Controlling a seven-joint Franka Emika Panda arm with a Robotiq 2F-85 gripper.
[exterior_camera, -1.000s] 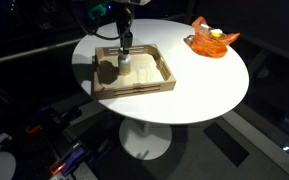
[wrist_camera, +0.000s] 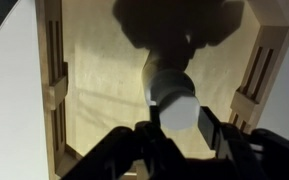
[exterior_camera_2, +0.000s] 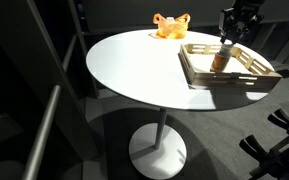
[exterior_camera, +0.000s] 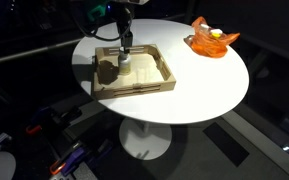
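Note:
A small bottle [exterior_camera_2: 221, 60] with a white cap [wrist_camera: 179, 111] and an orange-brown lower body stands upright inside a shallow wooden crate [exterior_camera_2: 199, 78]. My gripper points down from above, its fingers on either side of the cap and shut on it. In the first exterior view the bottle [exterior_camera: 124, 64] rests within the crate [exterior_camera: 134, 91], left of its middle, with the gripper [exterior_camera: 126, 49] at its top. Whether the bottle touches the crate floor is hard to tell.
An orange plastic bag [exterior_camera: 210, 41] with something yellow in it lies towards the back of the round white table [exterior_camera: 209, 90]. Slatted crate walls surround the bottle. The table between crate and bag is clear.

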